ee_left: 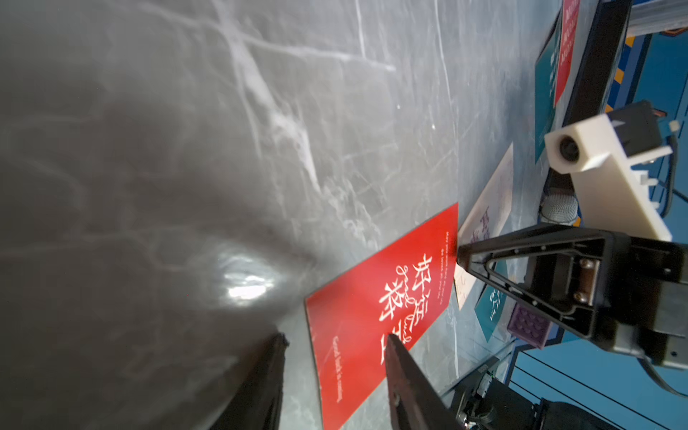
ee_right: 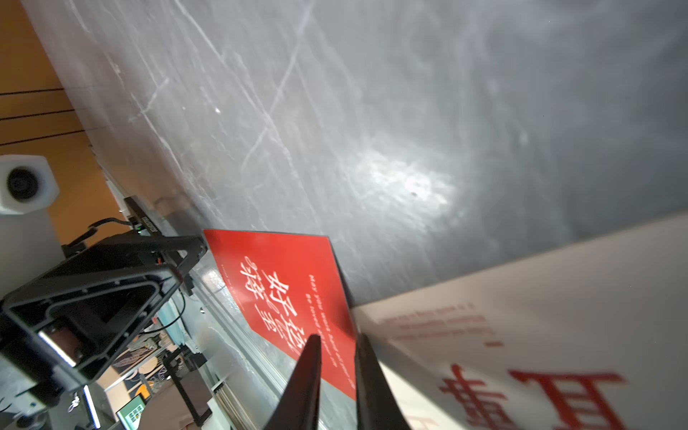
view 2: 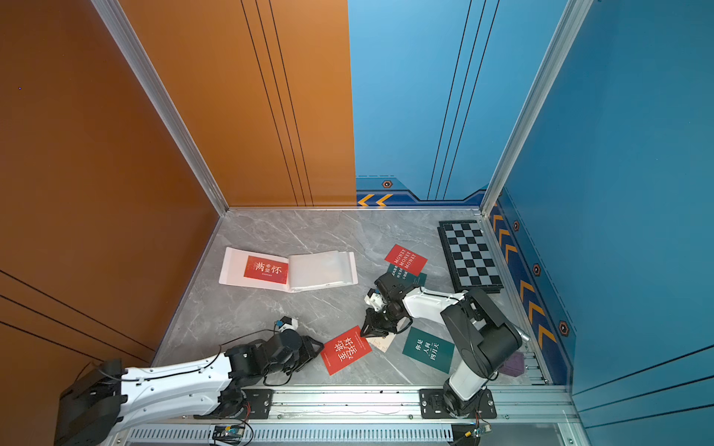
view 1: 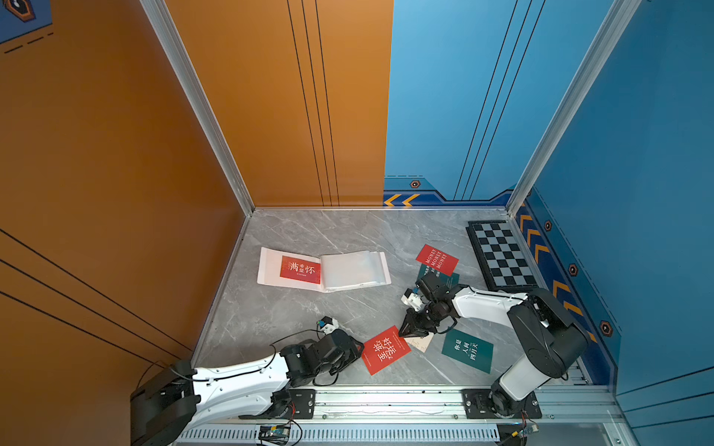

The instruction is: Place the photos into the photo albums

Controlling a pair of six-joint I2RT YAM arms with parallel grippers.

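The open white album [view 1: 352, 269] lies at the back left, a red photo [view 1: 300, 269] in its left page. My left gripper is open, low at the left end of the red calligraphy photo [view 1: 385, 349], holding nothing. My right gripper is shut, its tips down where that red photo meets a cream photo [ee_right: 530, 322]; I cannot see anything clearly held between them. A teal photo [view 1: 467, 351] lies to the right, and a red "MONEY" photo [view 1: 437, 258] overlaps another teal one behind the right arm.
A checkerboard [view 1: 499, 252] stands along the right wall. A purple object [view 2: 513, 365] sits at the front right, partly behind the arm. The table [view 1: 334, 226] is otherwise clear at the back and between album and grippers.
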